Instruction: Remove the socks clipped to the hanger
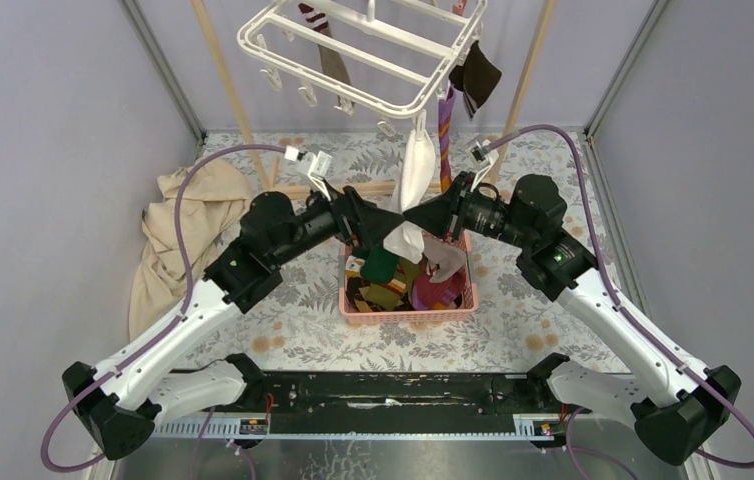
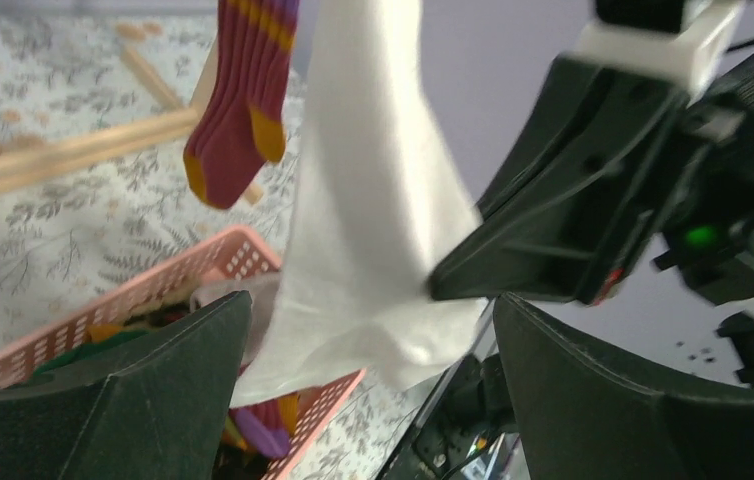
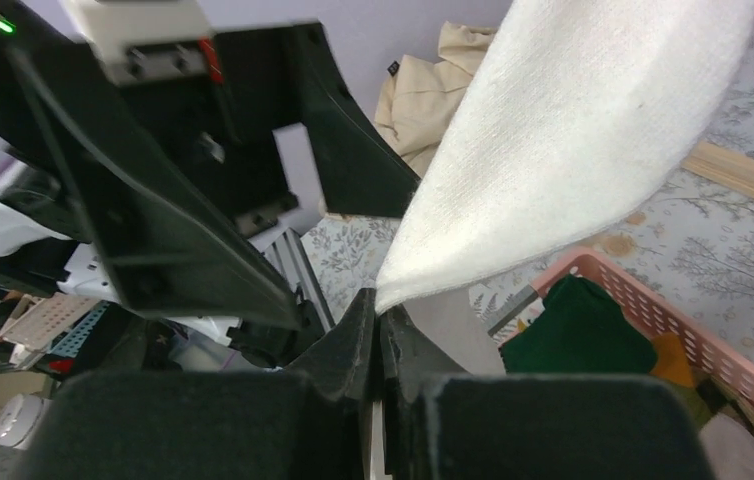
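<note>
A white sock (image 1: 416, 178) hangs from a clip at the near edge of the white hanger (image 1: 383, 101). My right gripper (image 1: 408, 214) is shut on the sock's right edge, well below the clip; the right wrist view shows the white cloth (image 3: 553, 150) pinched between its fingertips. From the left, my left gripper (image 1: 381, 216) stands open close to the sock, and in the left wrist view the sock's lower part (image 2: 353, 310) hangs between its spread fingers. Behind, a purple and orange striped sock (image 1: 445, 140) and dark brown socks (image 1: 476, 77) also hang from the hanger.
Below the grippers, a pink basket (image 1: 408, 316) holds several loose socks. A beige cloth (image 1: 178, 225) lies at the left. Wooden poles (image 1: 525, 75) flank the hanger, and several empty clips (image 1: 307, 93) dangle along its near edge. The patterned floor is bare around the basket.
</note>
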